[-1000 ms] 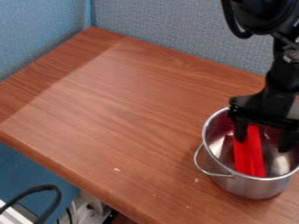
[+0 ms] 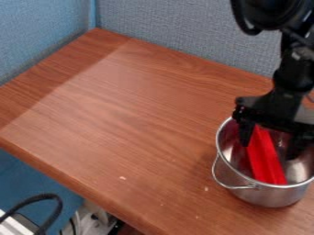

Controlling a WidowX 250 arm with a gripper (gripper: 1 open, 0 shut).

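A steel pot (image 2: 245,191) with a wire handle stands at the right of the table. A long red object (image 2: 265,158) lies inside it. My black gripper (image 2: 270,130) is over the back of the pot, its fingers open around or just above the upper part of the red object; whether they touch it is unclear.
The wooden table (image 2: 117,110) is clear to the left and middle. Blue-grey padded walls line the back and left. Black cables lie beyond the table's front-left edge at the lower left.
The gripper has shifted slightly upward and left from lower over the pot. The red object now leans a little more to the left in the pot.
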